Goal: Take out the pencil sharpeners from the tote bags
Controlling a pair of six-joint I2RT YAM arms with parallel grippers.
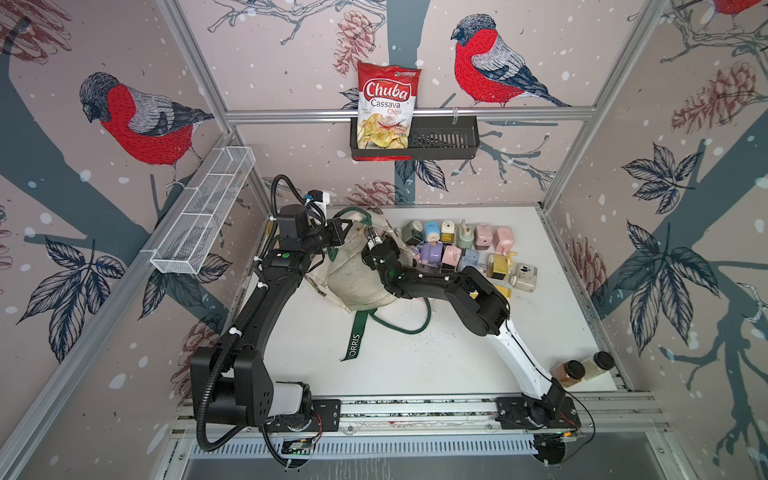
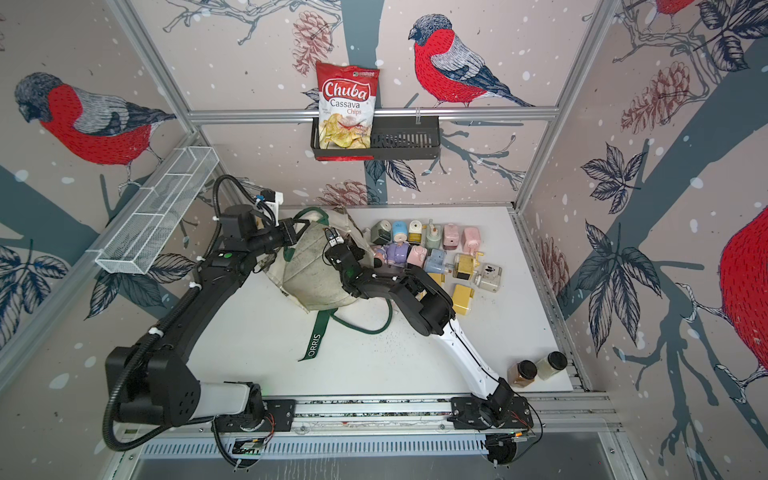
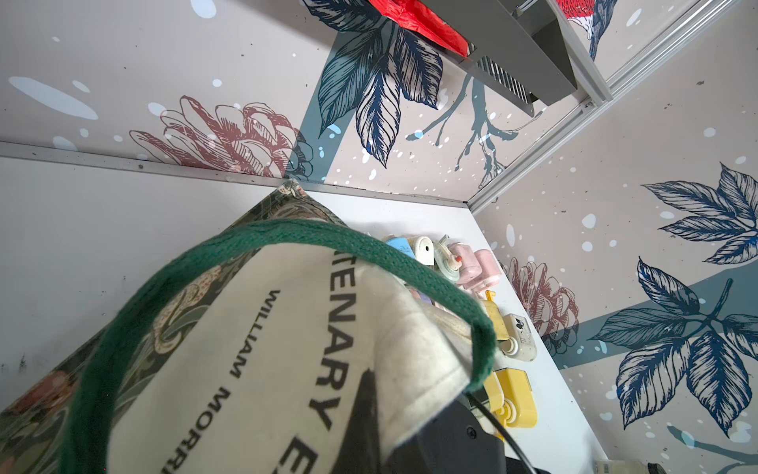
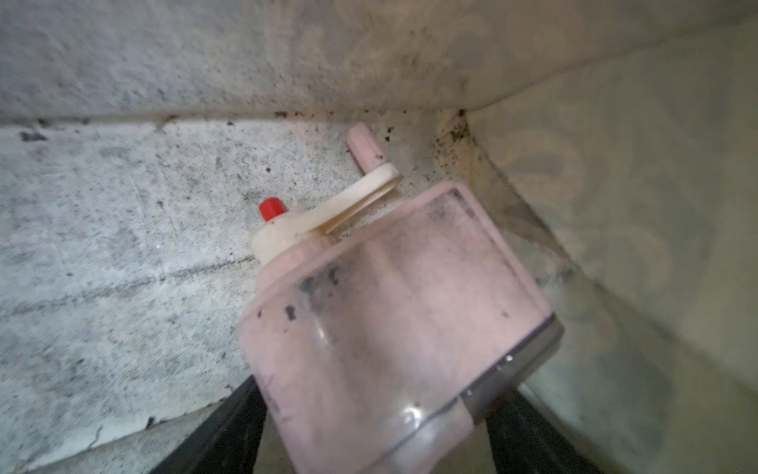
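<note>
A cream tote bag (image 1: 352, 276) with green straps lies on the table; in the left wrist view its lettered fabric (image 3: 237, 371) fills the lower middle. My left gripper (image 1: 342, 228) is shut at the bag's top, its fingers largely hidden by fabric in the wrist view. My right gripper (image 2: 334, 238) reaches inside the bag. In the right wrist view a pink pencil sharpener (image 4: 379, 316) with cream crank and red tip lies between its part-open fingers; whether they touch it is unclear.
Several sharpeners (image 1: 504, 240) stand in rows at the back right of the table, beside the bag. Two jars (image 1: 596, 364) stand at the front right corner. A basket (image 1: 440, 140) with chips hangs on the back wall. The front middle is clear apart from straps.
</note>
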